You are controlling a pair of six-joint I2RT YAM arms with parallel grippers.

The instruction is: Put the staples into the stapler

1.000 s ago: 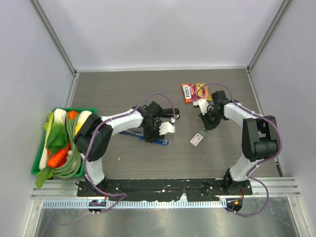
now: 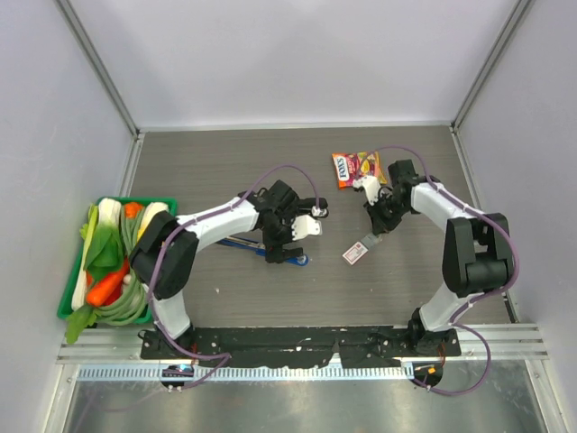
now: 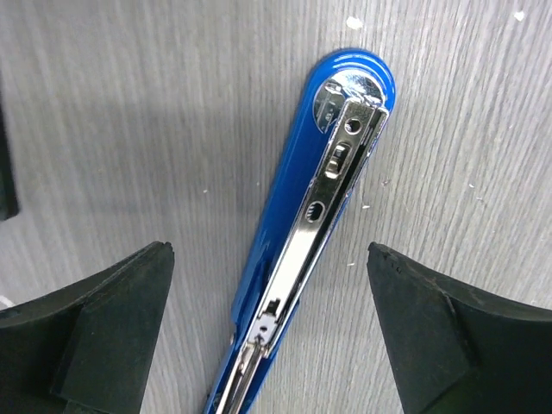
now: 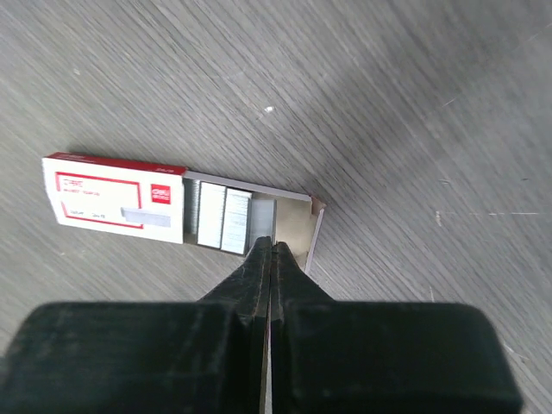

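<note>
A blue stapler point(image 3: 285, 198) lies open on the table, its silver channel showing in the left wrist view. My left gripper hovers over it, open, with a fingertip on either side. In the top view it sits near the middle of the table point(image 2: 284, 244). The white-and-red staples box point(image 4: 116, 194) lies partly slid open, with silver staple strips point(image 4: 224, 220) exposed in its tray. My right gripper is shut, its tips at the right end of the tray. Whether it touches the tray I cannot tell.
A green basket of vegetables point(image 2: 69, 298) stands at the left. A chips bag point(image 2: 347, 170) lies at the back right. A black object point(image 2: 320, 209) is partly hidden behind the left arm. The front middle of the table point(image 2: 297, 302) is clear.
The staples box has shifted a little to the left. My right arm has moved slightly; the left gripper has risen slightly too.
</note>
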